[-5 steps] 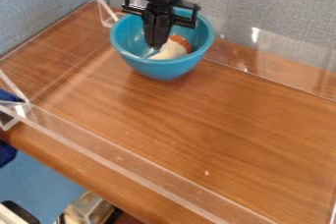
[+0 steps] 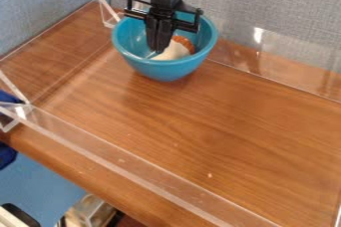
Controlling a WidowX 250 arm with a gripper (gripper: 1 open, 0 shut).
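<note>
A teal bowl (image 2: 164,67) stands at the back of the wooden table, near the grey rear wall. My black gripper (image 2: 160,44) reaches down into it from above, its tip low inside the bowl's left-middle part. The fingers look shut; whether anything thin is between them is too small to tell. Just right of the fingertips, inside the bowl, lies a pale, orange-tinged object (image 2: 173,50), partly hidden by the gripper.
The wooden tabletop (image 2: 213,141) is clear in front and to the right. Clear low barriers run along its edges. A blue object (image 2: 8,99) sits beyond the left edge, over the blue floor.
The gripper has shifted very slightly within the bowl; otherwise the scene looks the same.
</note>
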